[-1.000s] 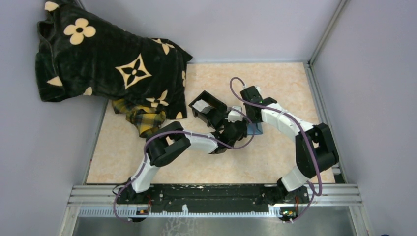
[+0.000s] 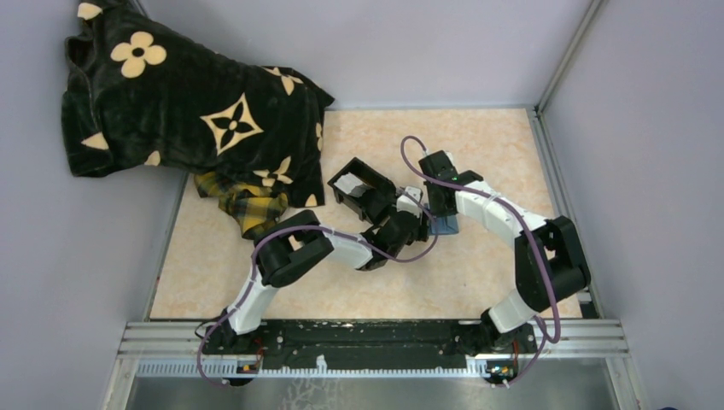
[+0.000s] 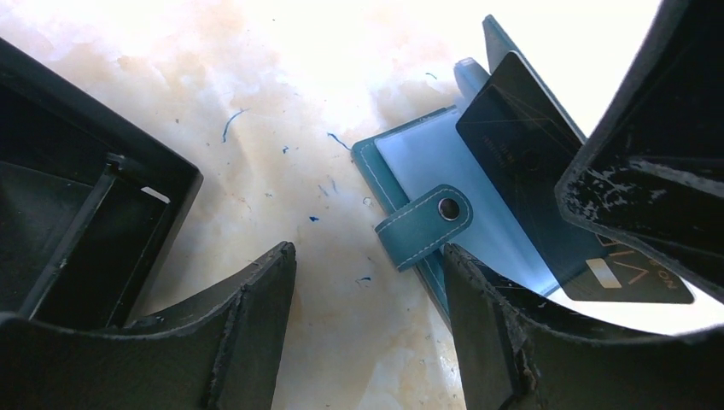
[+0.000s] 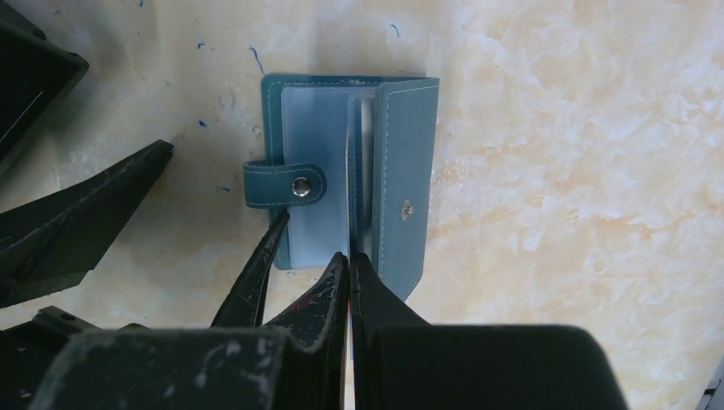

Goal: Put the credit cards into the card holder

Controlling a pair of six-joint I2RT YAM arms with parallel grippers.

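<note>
The teal card holder (image 4: 405,154) lies opened on the table, its strap (image 3: 418,226) with a metal snap at the left side, clear sleeves inside. A black card (image 3: 521,162) stands tilted over the sleeves in the left wrist view; in the right wrist view it is edge-on. My right gripper is shut at the holder's middle on a thin edge, seemingly the card or a sleeve; I cannot tell which. My left gripper is open at the holder's strap side, nothing visible between its fingers.
A black box (image 2: 359,171) with light contents sits just left of the holder. A dark patterned blanket (image 2: 196,102) and plaid cloth (image 2: 248,205) fill the back left. The table (image 2: 487,273) is clear at the front right.
My left arm's wrist has shifted slightly toward the front. The right arm stays almost where it was.
</note>
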